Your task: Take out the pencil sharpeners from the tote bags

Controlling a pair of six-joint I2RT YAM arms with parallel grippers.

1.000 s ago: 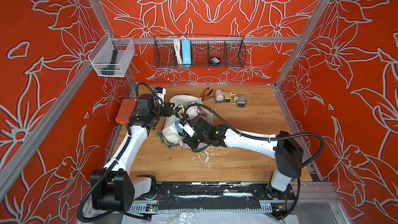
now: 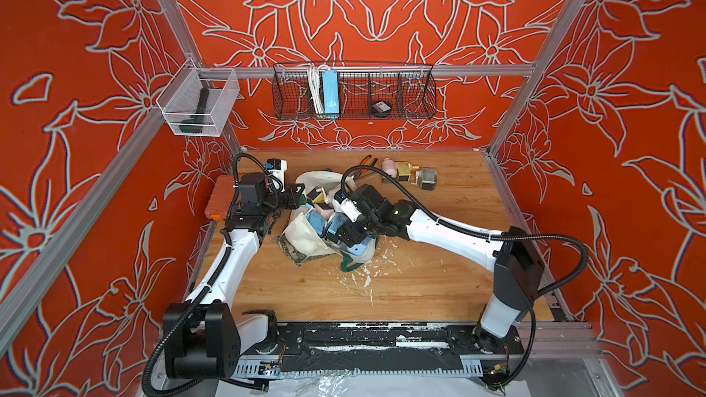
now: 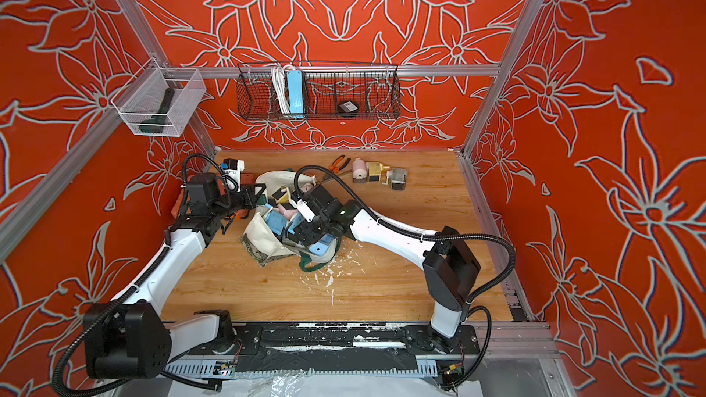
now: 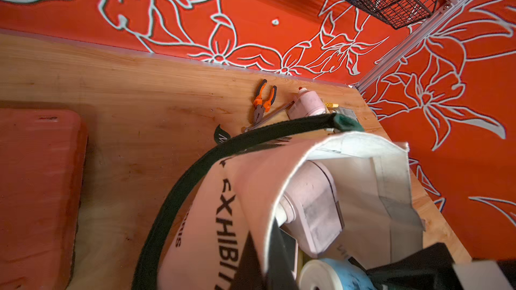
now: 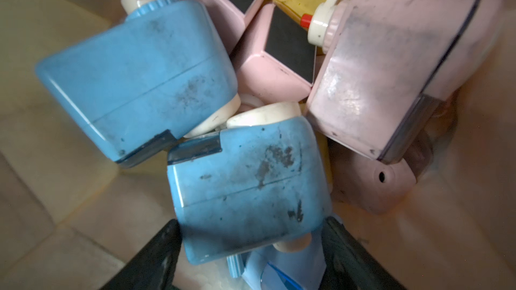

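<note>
A cream tote bag (image 2: 309, 239) on the table holds blue, pink and yellow sharpeners. My right gripper is down inside it, fingers part open either side of a blue sharpener (image 5: 247, 177); I cannot tell whether they touch it. Another blue sharpener (image 5: 134, 80) and a pink one (image 5: 387, 64) lie above. My left gripper (image 2: 300, 195) is shut at the bag's left rim; its fingertips are hard to make out in the left wrist view, among the cream cloth.
An orange case (image 2: 220, 198) lies at the left. Pliers (image 4: 262, 102) and several sharpeners (image 2: 404, 172) stand at the back. A wire basket (image 2: 397, 92) hangs on the back wall. The table's right side is clear.
My right gripper has shifted within the bag, right and up. The left arm has moved slightly left.
</note>
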